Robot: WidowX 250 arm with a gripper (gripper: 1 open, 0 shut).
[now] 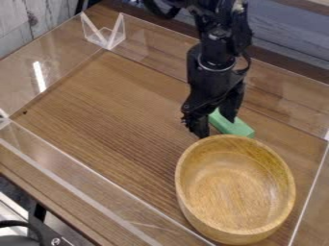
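My black gripper (pixel 211 117) hangs over the right half of the table, open, its fingertips low beside a green rectangular object (pixel 233 129). The arm hides part of that object. Just in front of both sits a large yellow-tan bowl (pixel 234 197), empty inside.
The wooden table (pixel 103 115) is mostly clear across the middle and left. A clear V-shaped plastic piece (pixel 106 31) stands at the back left. A dark round object (pixel 19 233) is partly in view at the front left corner, and walls edge the table.
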